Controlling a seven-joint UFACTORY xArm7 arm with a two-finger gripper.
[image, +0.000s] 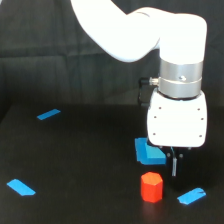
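My white arm reaches in from the top, its hand pointing down on the right side. The gripper (174, 165) hangs below the hand as thin dark fingers over the black table; whether they are apart or together is too small to tell. A red block (151, 187), six-sided in outline, lies to the left of and nearer the camera than the fingertips. Behind the fingers and to their left is a blue block (148, 151), partly hidden by the hand.
A flat light-blue piece (192, 196) lies at the front right. Two more blue pieces rest on the left, one near the front (20, 187) and one far back (48, 114). The black table between them and the red block is clear.
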